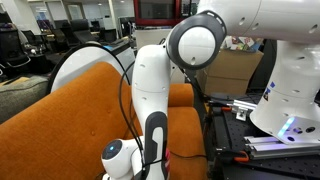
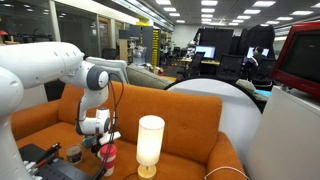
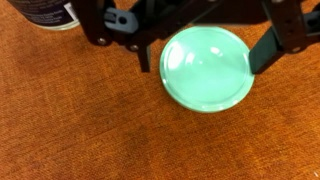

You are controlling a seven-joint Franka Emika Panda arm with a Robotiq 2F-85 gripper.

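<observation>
A round, glossy mint-green lid or container top (image 3: 207, 70) lies over the orange cushion in the wrist view. My gripper is open above it, one dark finger (image 3: 145, 52) at its left and the other (image 3: 268, 50) at its right. Whether either finger touches the rim cannot be told. In the second exterior view the white arm (image 2: 95, 122) reaches down to the sofa seat, among the items there. The first exterior view cuts off the fingertips at the bottom edge.
A dark-labelled can (image 3: 45, 10) shows at the wrist view's upper left. Near the arm in the second exterior view are a pink-red canister (image 2: 108, 162), a small cup (image 2: 74, 154) and a lit lamp (image 2: 149, 142). The orange backrest (image 2: 190, 120) rises behind.
</observation>
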